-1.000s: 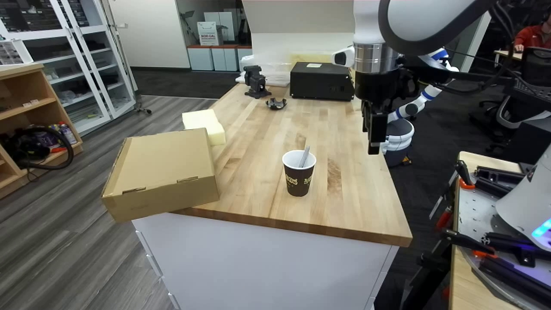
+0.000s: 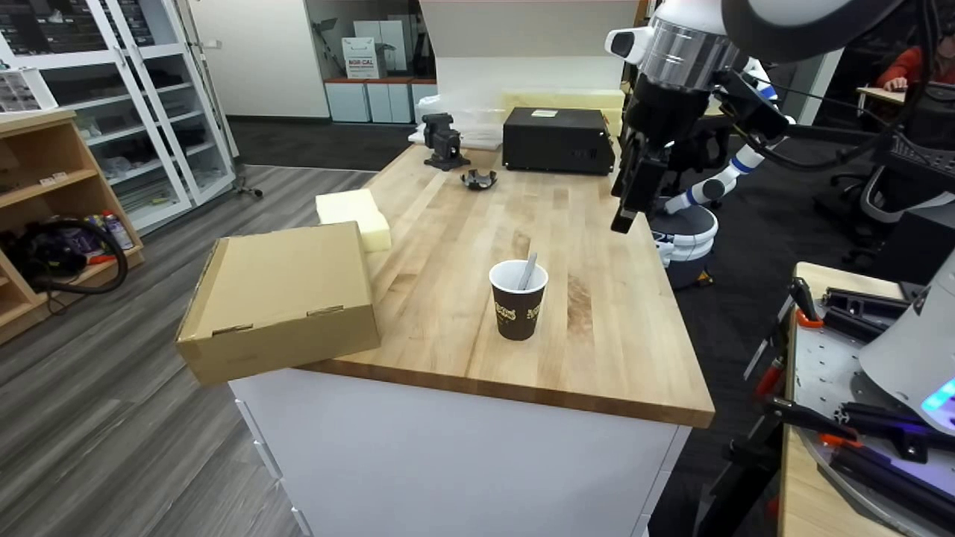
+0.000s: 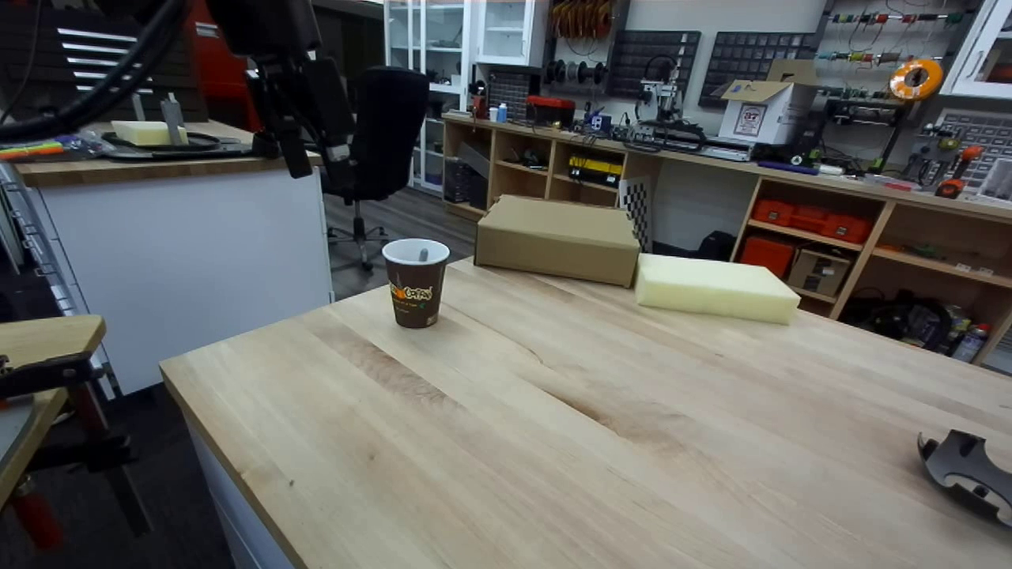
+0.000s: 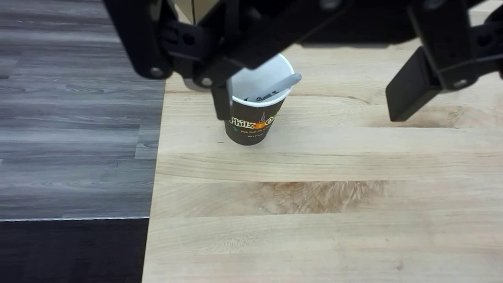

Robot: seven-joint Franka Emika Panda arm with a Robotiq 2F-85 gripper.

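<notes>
A dark brown paper cup (image 2: 517, 313) with a white inside stands upright on the wooden tabletop (image 2: 618, 358), close to its front edge. A grey stick or handle (image 2: 528, 270) leans inside it, poking past the rim. My gripper (image 2: 622, 225) hangs in the air to the cup's right, well above the table. In the wrist view the gripper is open, its pads (image 4: 409, 87) wide apart. The left pad overlaps part of the cup (image 4: 250, 125) in that view, but no contact shows. Nothing is held.
Left of the cup, a cardboard box (image 2: 282, 286) overhangs the table edge, with a pale yellow foam block (image 2: 354, 215) behind it. Farther back are a black curved part (image 2: 479, 180), a black stand (image 2: 443, 143) and a black box (image 2: 556, 142). The middle of the table is clear.
My gripper has risen and shifted slightly left in exterior view 1, tilting so that its fingers point down and to the left. The cup and the other table items have stayed put.
</notes>
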